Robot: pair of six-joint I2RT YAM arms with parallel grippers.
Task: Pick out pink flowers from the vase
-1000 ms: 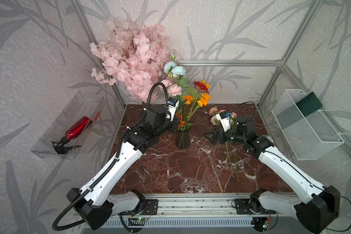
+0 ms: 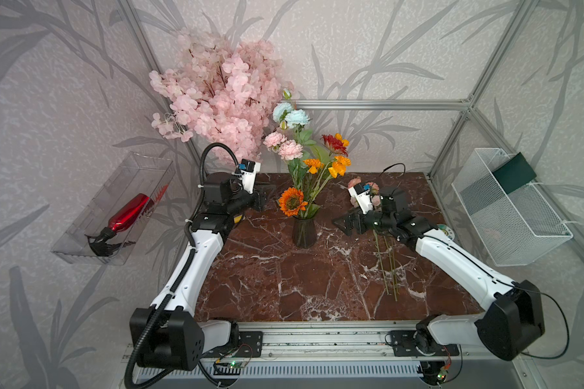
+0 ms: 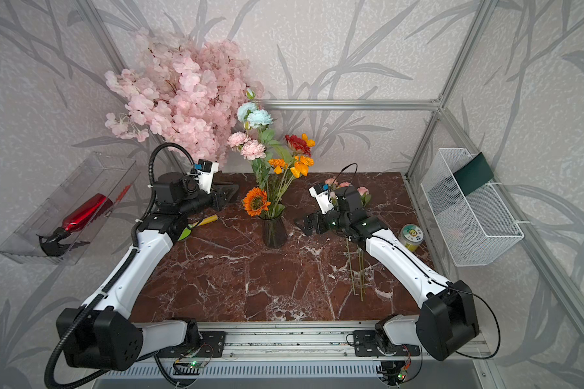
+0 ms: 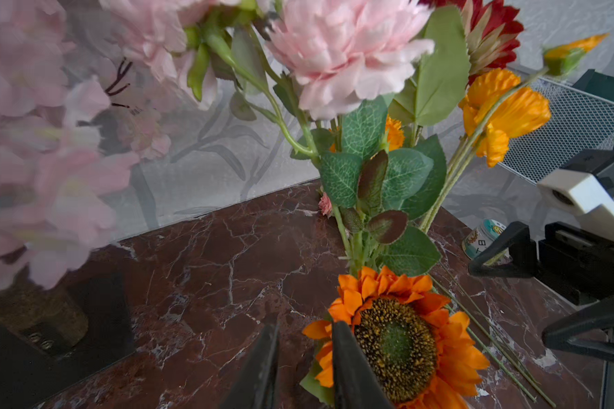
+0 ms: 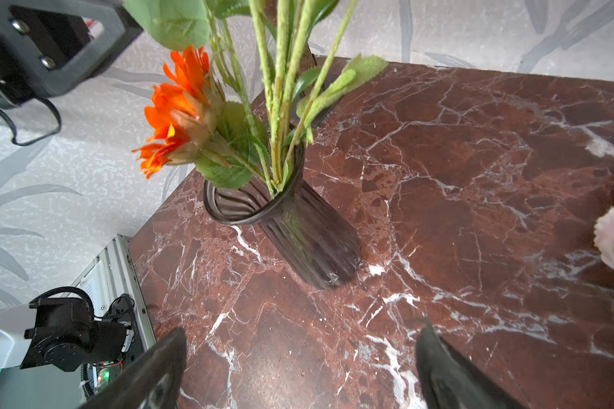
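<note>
The dark ribbed vase (image 2: 304, 234) stands upright mid-table, holding mixed flowers. Two pink blooms (image 2: 290, 150) rise from it on the left, below pale blue ones; in the left wrist view a pink bloom (image 4: 348, 54) fills the upper middle. My left gripper is partly open, apart from the vase on its left, with nothing held; the sunflower (image 4: 397, 347) shows beyond its fingers. To the vase's right, my right gripper is wide open and empty. Other pink flowers (image 3: 363, 192) lie on the table behind the right arm, their stems (image 3: 357, 272) pointing frontward.
A large pale-pink blossom bunch (image 2: 224, 97) stands at the back left. A clear box (image 2: 113, 207) with a red bottle is at left, a white mesh basket (image 2: 512, 214) at right. One can (image 3: 411, 234) sits by the right arm. The front table is clear.
My left arm has drawn back leftward from the vase, uncovering the sunflower. The right gripper has shifted slightly left. The pink blooms stay in the vase.
</note>
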